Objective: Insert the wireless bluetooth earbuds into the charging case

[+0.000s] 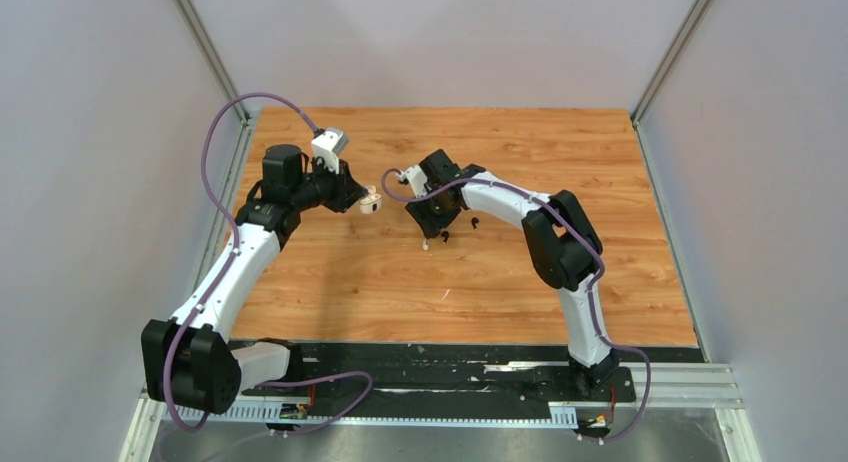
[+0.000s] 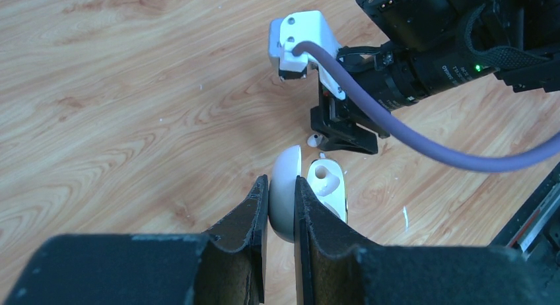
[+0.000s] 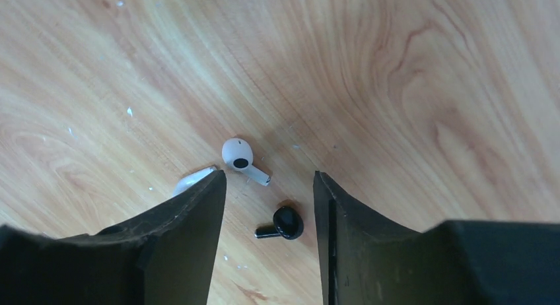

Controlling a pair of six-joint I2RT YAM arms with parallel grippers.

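Observation:
My left gripper is shut on the white charging case [image 2: 327,186], whose open lid is between its fingers; in the top view the case [image 1: 370,202] hangs left of the right gripper. My right gripper stands part open, low over the earbuds, nothing held between its fingertips. In the right wrist view a white earbud [image 3: 238,153] lies centrally, another white piece [image 3: 191,178] is beside it, partly hidden by a finger, and a black earbud [image 3: 288,222] lies between the fingers, lower down.
Another small dark piece [image 1: 474,223] lies right of the right gripper. The wooden table [image 1: 330,292] is mostly clear toward the front and back. A thin white scrap [image 1: 446,293] lies near the front.

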